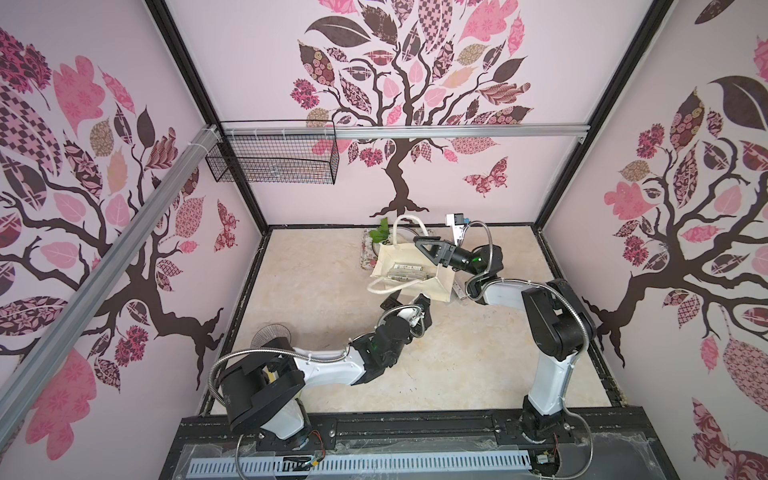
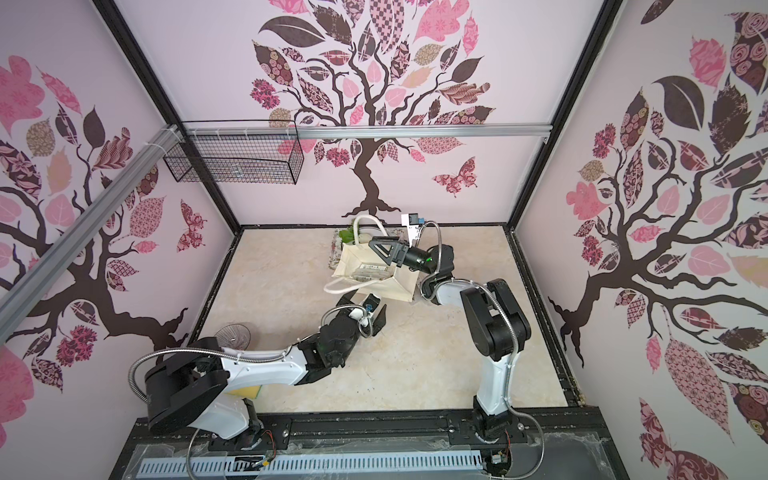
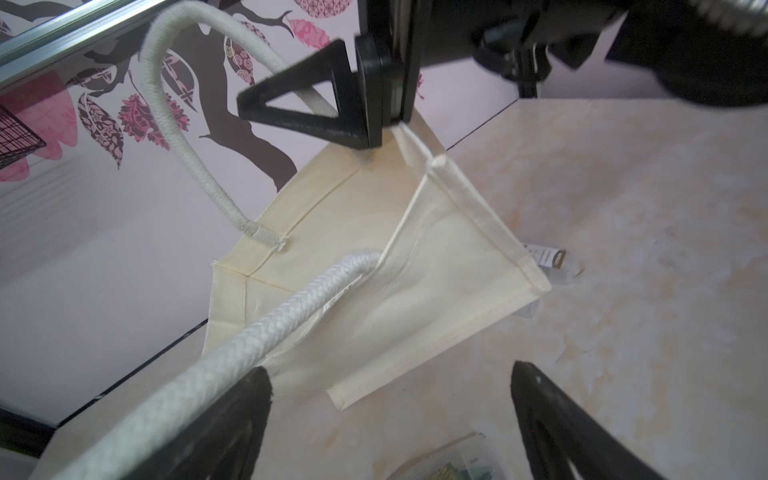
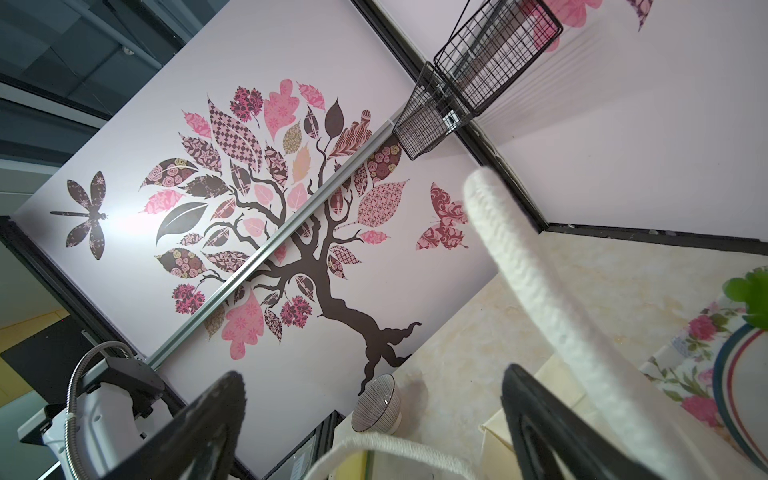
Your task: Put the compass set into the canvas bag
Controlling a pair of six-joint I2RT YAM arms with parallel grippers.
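The cream canvas bag stands tilted at the table's back middle, its mouth facing up. Inside it lie light labelled packages; whether one is the compass set I cannot tell. My right gripper is open over the bag's right rim, nothing between its fingers. In the left wrist view its black fingers appear to touch that rim. My left gripper stands open in front of the bag. The near white rope handle crosses close past its left finger, not clasped.
A clear package lies on the table below my left gripper, and another labelled package behind the bag's right corner. A floral mat with a plant is behind the bag. A striped bowl sits at left; the table's right side is free.
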